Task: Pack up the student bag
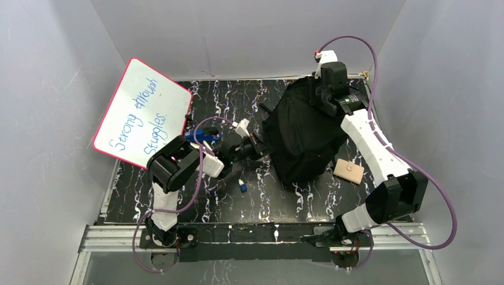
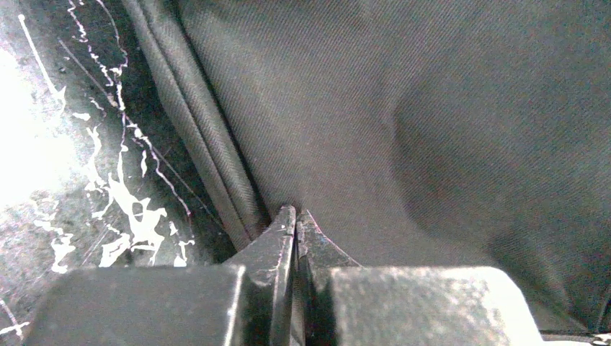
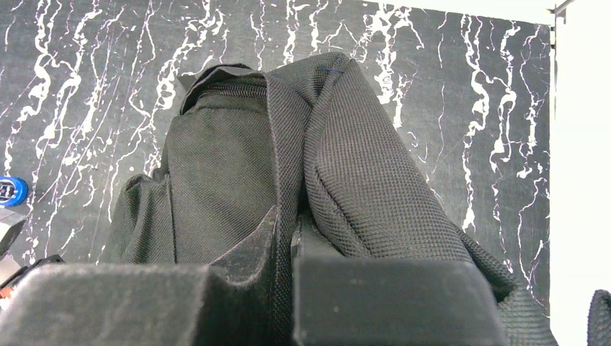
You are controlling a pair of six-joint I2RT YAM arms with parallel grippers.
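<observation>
The black student bag [image 1: 303,139] stands on the right half of the table, leaning under my right arm. My right gripper is shut on a fabric fold near the bag's top edge, and a zipper [image 3: 234,91] shows beyond it. At the bag's left side, my left gripper is shut with its tips against the cloth; no fabric shows caught between them. A blue case [image 1: 202,135] lies behind the left arm, partly covered. A small blue-and-white bottle [image 1: 242,186] rests in front of that gripper. The bag's inside is hidden.
A whiteboard [image 1: 142,113] with handwriting stands at the far left. To the right of the bag lies a tan wallet [image 1: 349,171]. Table space [image 1: 238,208] in front of the left arm is mostly clear.
</observation>
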